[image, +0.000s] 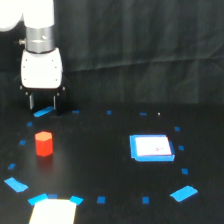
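My gripper (42, 98) hangs from the white arm at the upper left, its two dark fingers apart with nothing seen between them. Below it and slightly right, a red block (44, 144) rests on the black table (105, 170). A blue-rimmed item with a white top (152, 146) lies at the right. At the lower left, cut off by the bottom edge, is a pale cream object (52, 213).
Blue tape pieces (183, 193) and small blue marks are scattered over the table. A dark curtain (140, 50) stands behind. The middle of the table between the red block and the blue-rimmed item is clear.
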